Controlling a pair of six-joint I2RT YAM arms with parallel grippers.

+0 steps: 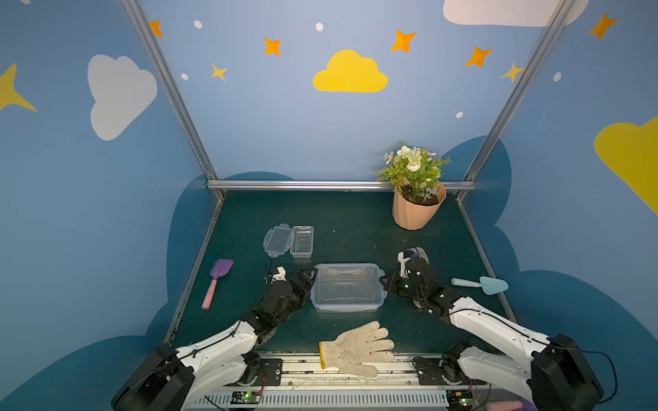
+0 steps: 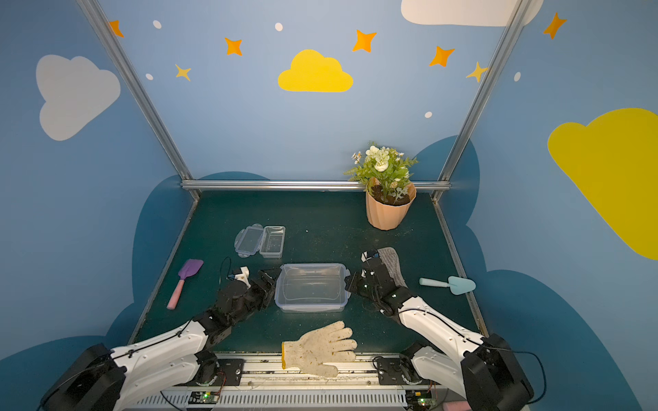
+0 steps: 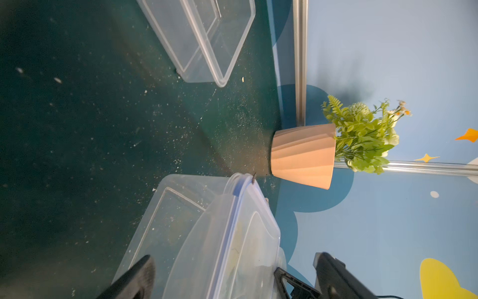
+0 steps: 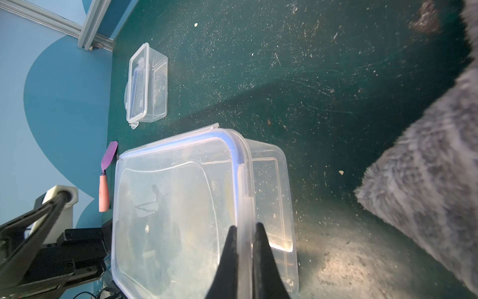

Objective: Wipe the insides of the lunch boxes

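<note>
The large clear lunch box stands mid-table, its translucent lid with a blue seal lying over the top. At its right side my right gripper is shut, the thin lid rim passing between its fingers. My left gripper is open at the left side, its fingers spread with the lid and box wall in the space between. Further back, the small lunch box is open and empty, its lid lying on its left. A grey fluffy cloth rests right of the large box, partly hidden by my right arm.
A knitted glove lies at the front edge. The purple spatula is at the left, a light-blue spatula at the right. A flower pot stands at the back right. The back middle is bare.
</note>
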